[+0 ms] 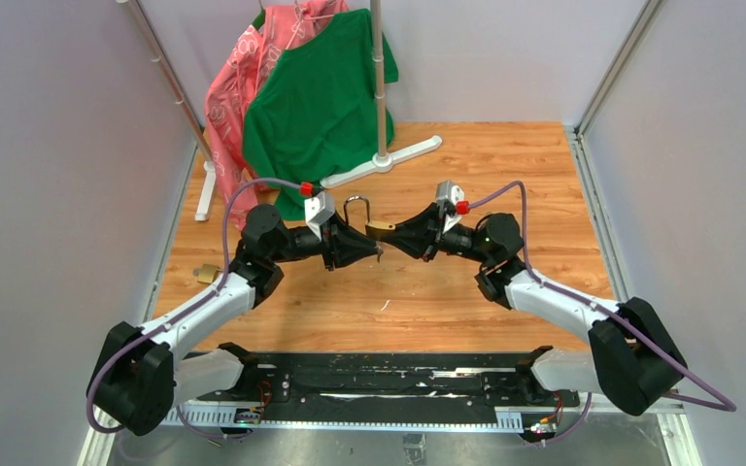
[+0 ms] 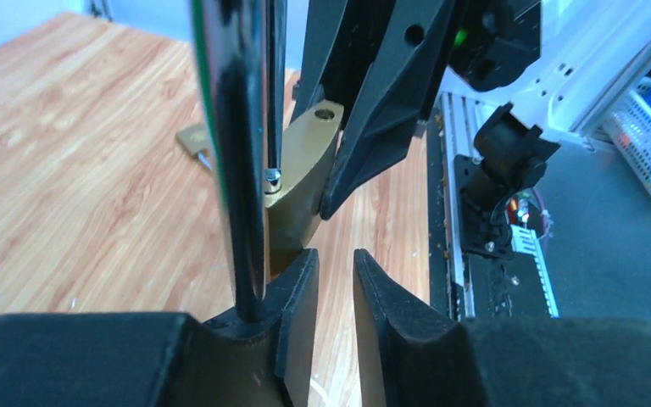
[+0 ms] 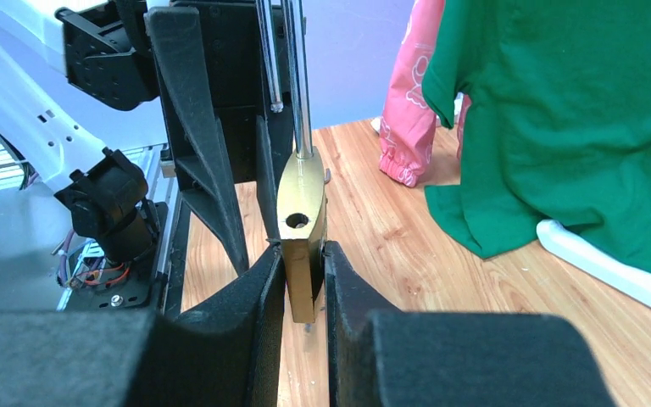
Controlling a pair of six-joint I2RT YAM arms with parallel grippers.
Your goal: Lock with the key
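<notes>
A brass padlock (image 1: 380,231) with a raised, unlatched shackle (image 1: 356,201) is held in the middle, with my right gripper (image 1: 394,236) shut on its body. In the right wrist view the padlock body (image 3: 303,191) sits between those fingers, shackle up, one shackle leg free of its hole. A small key (image 1: 380,254) hangs at the padlock's underside, mostly hidden and blurred. My left gripper is part open close beside the lock, with nothing visible between its fingers. The shackle (image 2: 236,153) passes close in front of the left wrist view.
A second brass padlock (image 1: 206,274) lies at the table's left, and a brass piece (image 2: 191,140) lies beyond the held lock. Behind stand a green shirt (image 1: 316,97) and pink cloth (image 1: 228,97) on a rack with a white foot (image 1: 413,150). The front table area is clear.
</notes>
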